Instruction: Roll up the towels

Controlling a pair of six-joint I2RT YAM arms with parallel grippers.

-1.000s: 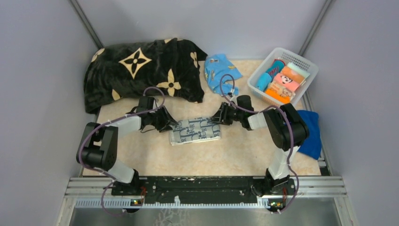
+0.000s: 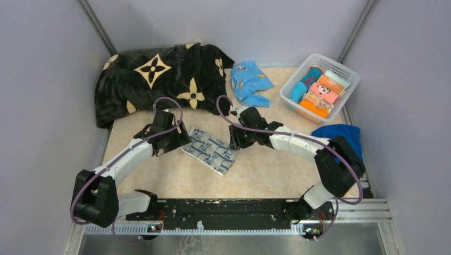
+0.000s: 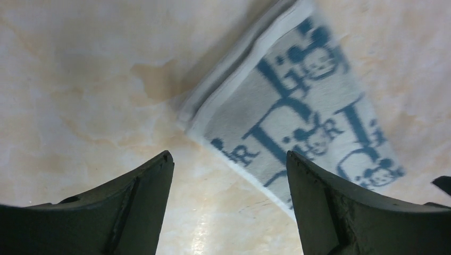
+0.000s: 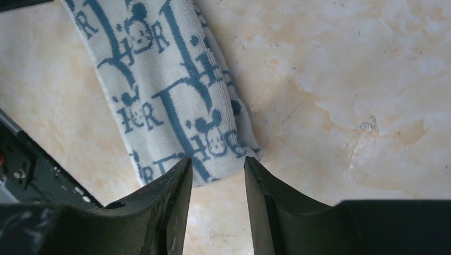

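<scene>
A folded grey-and-blue patterned towel lies flat and slanted on the table, its right end nearer the front. My left gripper is open at its upper left end; the left wrist view shows the towel below the spread fingers, with nothing between them. At the towel's right end my right gripper also stands open. In the right wrist view the towel's near end lies just ahead of the parted fingers, ungripped.
A dark patterned blanket fills the back left. Beside it lie a light blue cloth and a white basket holding several rolled towels. A blue towel lies at right. The front table area is clear.
The towel has turned from nearly level to slanted, its right end toward the front. Since about a second ago, my left gripper has moved slightly to the left and my right one toward the front left.
</scene>
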